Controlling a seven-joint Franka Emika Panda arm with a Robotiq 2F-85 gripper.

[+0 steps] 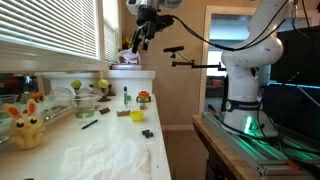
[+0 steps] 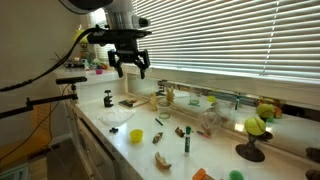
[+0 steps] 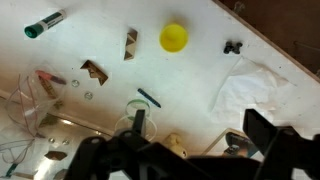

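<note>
My gripper (image 2: 131,73) hangs high above the white table, open, with nothing between its fingers. In the wrist view its dark fingers (image 3: 137,122) reach in from the bottom edge, well above everything on the table. A small yellow cup (image 3: 174,38) stands at the top middle of that view. To its right are a small black object (image 3: 232,47) and a crumpled white cloth (image 3: 250,92) lying on the tabletop. A dark pen (image 3: 148,97) lies near the middle. Two brown pieces (image 3: 131,44) are left of the cup, and a green-and-white marker (image 3: 45,24) is farther left.
A yellow rabbit figure (image 1: 27,129) stands by the window side, near a clear glass container (image 1: 85,105). A red-and-green toy (image 1: 143,97) sits at the far end. In exterior view 2, a lamp-like item with a yellow-green head (image 2: 254,127) stands near the blinds.
</note>
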